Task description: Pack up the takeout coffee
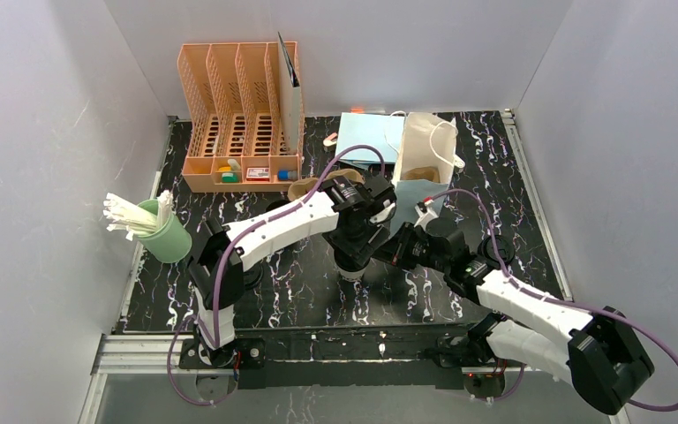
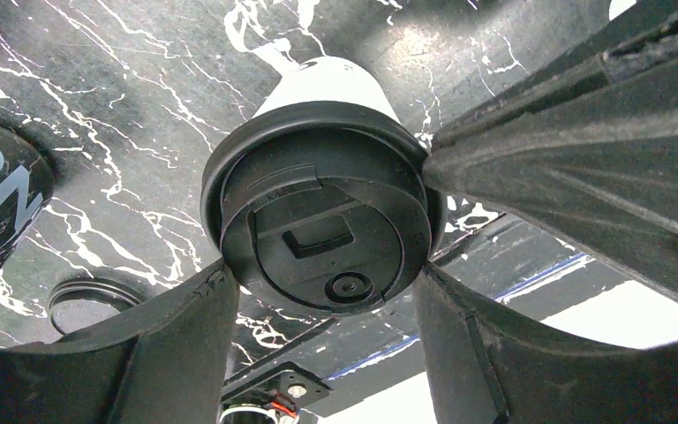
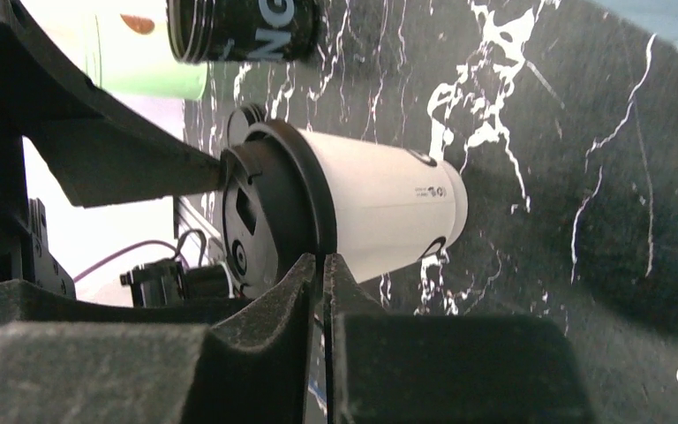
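A white takeout cup (image 3: pixel 388 199) with a black lid (image 2: pixel 327 230) stands on the marble table, mostly under my left gripper in the top view. That gripper's fingers are at either side of the lid, partly open around it. My right gripper comes from the right, its fingertips together at the lid's rim; in the left wrist view a fingertip presses against the lid's side. What exactly lies between the right fingertips is hard to see.
A paper bag (image 1: pixel 419 155) stands at the back right, an orange organizer (image 1: pixel 238 115) at the back left, a green straw cup (image 1: pixel 168 238) at the left. A dark printed cup (image 2: pixel 0 203) and spare lids (image 2: pixel 88 305) lie nearby. The front right table is fairly clear.
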